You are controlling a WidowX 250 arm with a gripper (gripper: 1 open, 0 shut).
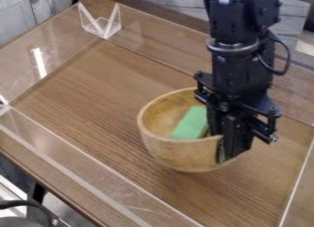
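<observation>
A wooden bowl [166, 143] with a green object [188, 125] inside is held by the black gripper [218, 134] at the right of centre. The gripper is shut on the bowl's right side and hides part of it and of the green object. The bowl appears slightly tilted.
The wooden table [86, 111] has clear room to the left and at the front. A clear plastic corner piece stands at the back left. Light edges border the table at the back and sides.
</observation>
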